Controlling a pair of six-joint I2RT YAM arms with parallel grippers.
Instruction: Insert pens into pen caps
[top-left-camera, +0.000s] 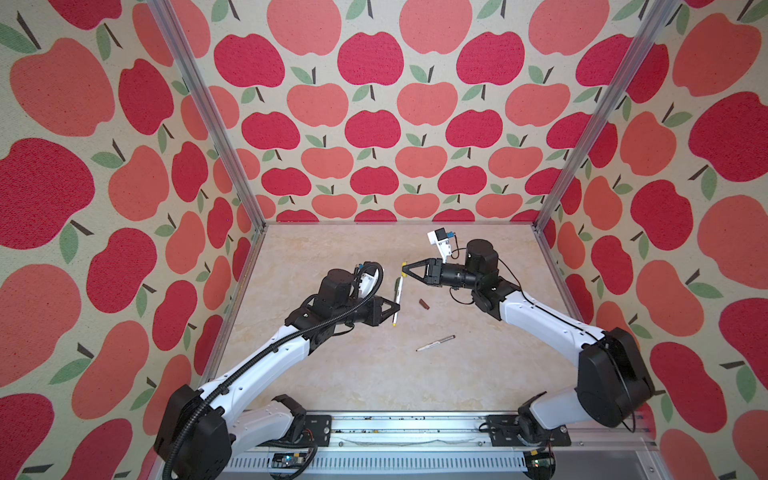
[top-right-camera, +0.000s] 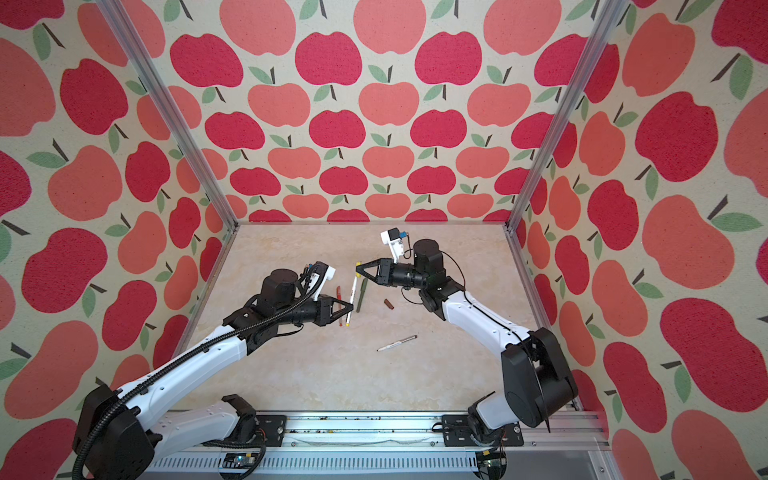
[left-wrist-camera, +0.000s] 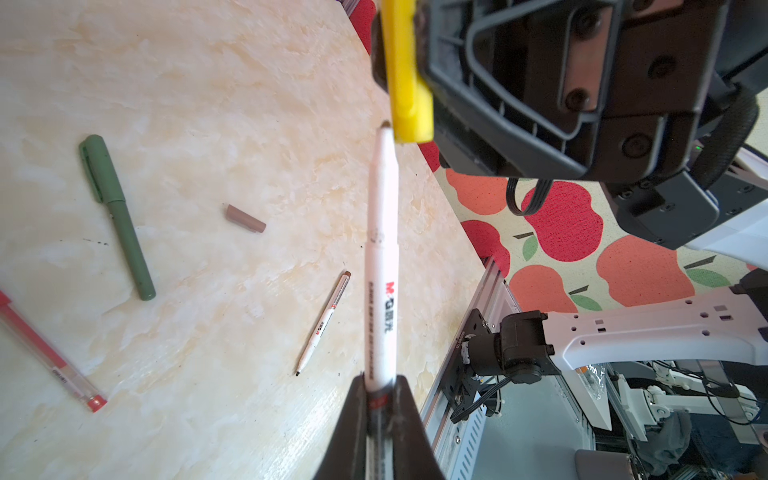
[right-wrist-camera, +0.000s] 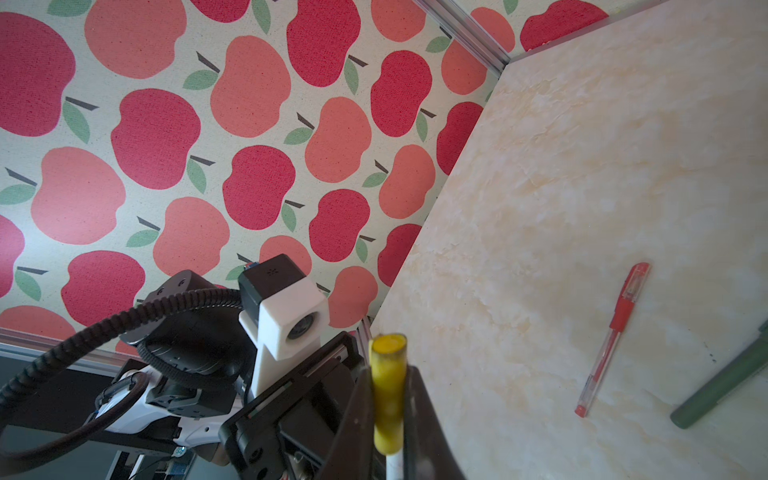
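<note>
My left gripper is shut on a white pen (left-wrist-camera: 382, 296), held upright with its dark tip uppermost. Above it, the yellow cap (left-wrist-camera: 413, 112) is clasped in my right gripper (top-left-camera: 404, 270), which is shut on it. In the left wrist view the pen's tip overlaps the cap's lower left edge and still shows; how far apart they are in depth I cannot tell. From the right wrist, the cap (right-wrist-camera: 389, 400) stands between the fingers, with a bit of the white pen (right-wrist-camera: 394, 465) below it.
On the table lie a green pen (left-wrist-camera: 128, 240), a red pen (left-wrist-camera: 48, 348), a small brown cap (left-wrist-camera: 245, 218) and another white pen (left-wrist-camera: 323, 324) with a brown end. All lie apart. The table's front and sides are bare.
</note>
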